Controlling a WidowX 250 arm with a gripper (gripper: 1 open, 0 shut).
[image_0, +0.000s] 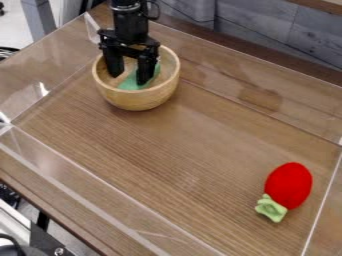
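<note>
My black gripper reaches down from the top into a light wooden bowl at the upper left of the table. A green object lies in the bowl among the fingers; whether they grip it cannot be told. At the lower right lies a red object with a pale green end, apart from the bowl.
The wooden table is bare across its middle and front. Brown wood runs along the back right. The table's edge shows at the lower left.
</note>
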